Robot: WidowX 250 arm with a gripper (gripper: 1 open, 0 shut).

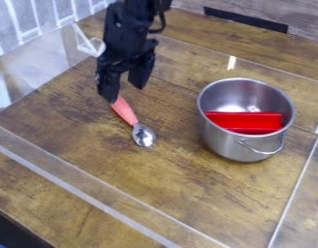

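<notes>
My dark gripper [127, 77] hangs open over the upper left of the wooden table, its fingers just behind a spoon [133, 122] with a red handle and silver bowl. The spoon lies diagonally on the table, with nothing seen between the fingers. At the right stands a steel pot [240, 144] with a handle, holding a red rectangular object [244, 121].
The front half of the table [148, 194] is bare wood. Clear or translucent edging runs along the left and right sides. The back of the table behind the pot is free.
</notes>
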